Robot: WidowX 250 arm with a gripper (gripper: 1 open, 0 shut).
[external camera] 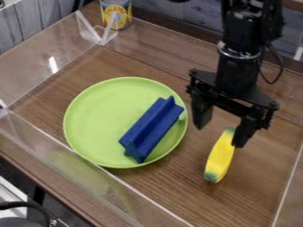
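Observation:
My gripper (219, 124) hangs open in the right half of the view, its black fingers spread just above and beside a yellow banana-like object (219, 156) with green ends, which lies upright in the picture on the wooden table. Nothing shows between the fingers. To the left, a green plate (97, 117) holds a dark blue elongated block (149, 131).
A can (115, 16) stands at the back left near a clear plastic edge. The table (178, 199) is bare around the front and behind the plate. Transparent rims run along the left and right sides.

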